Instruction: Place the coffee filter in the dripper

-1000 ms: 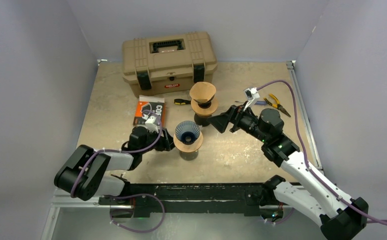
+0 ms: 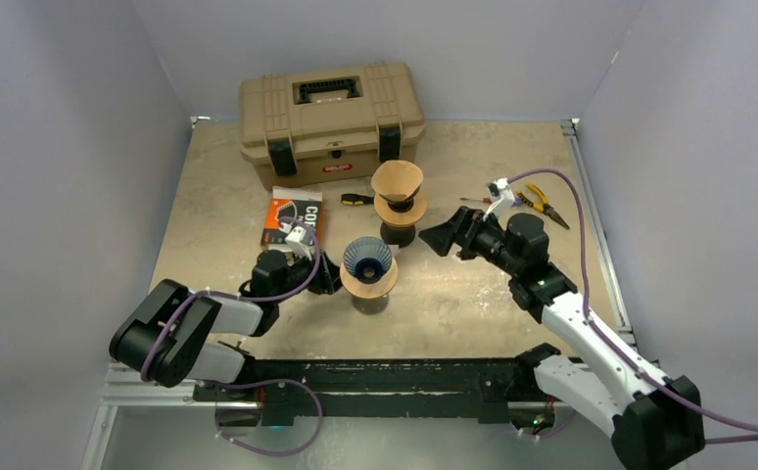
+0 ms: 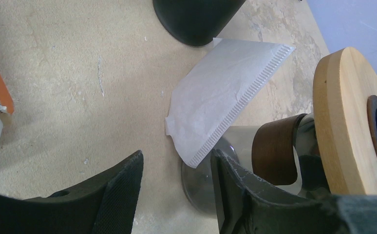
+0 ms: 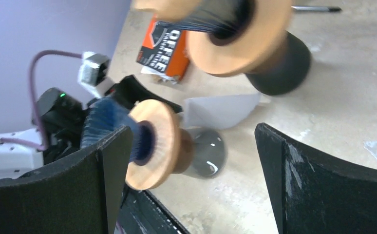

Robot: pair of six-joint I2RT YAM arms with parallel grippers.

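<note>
A white coffee filter stands tilted on the table between the two dripper stands, its crimped edge leaning over the foot of the nearer one. The right wrist view also shows the filter. In the top view, the empty blue ribbed dripper sits on its wooden ring stand. Behind it, another dripper holds a brown filter. My left gripper is open just left of the near stand, nothing between its fingers, the white filter's corner just ahead. Over the table to the right, my right gripper stands open and empty.
An orange and black coffee filter box lies behind the left arm. A tan toolbox stands at the back. A screwdriver and yellow pliers lie on the table. Free room spreads across the front right.
My right gripper has shifted slightly right in the top view, its arm drawn a little inward at the base. The left arm shifted slightly. Filter and drippers look unmoved.
</note>
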